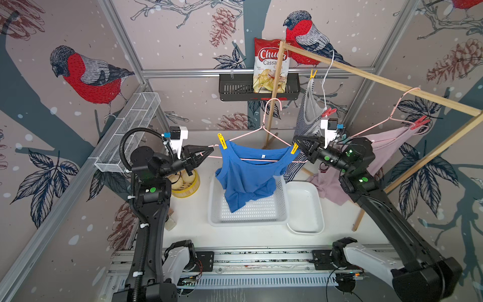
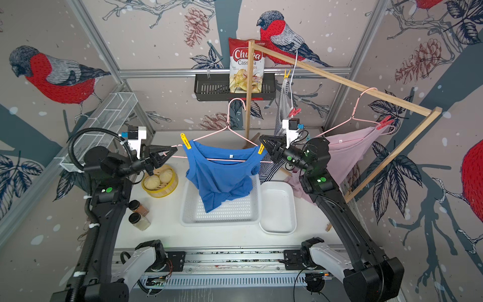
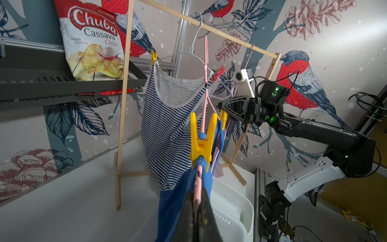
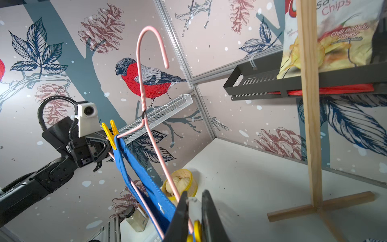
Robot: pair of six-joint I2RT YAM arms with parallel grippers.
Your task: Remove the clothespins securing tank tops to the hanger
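Observation:
A blue tank top (image 1: 251,178) hangs on a pink wire hanger (image 1: 262,123), held in the air over the white basket. One yellow clothespin (image 1: 222,141) clips its left strap, another yellow clothespin (image 1: 294,148) its right strap. My left gripper (image 1: 211,148) is shut on the hanger's left end; in the left wrist view the pink wire (image 3: 198,183) runs in between its fingertips, just short of the left clothespin. At the right strap, my right gripper is shut on the right clothespin, of which only a yellow bit (image 4: 197,230) shows between the fingers.
A striped tank top (image 3: 171,117) and a pink tank top (image 2: 347,143) hang on the wooden rack (image 1: 372,75), near my right arm. Below are the white basket (image 1: 246,220), a white tray (image 1: 305,229) and a bamboo steamer (image 2: 163,191).

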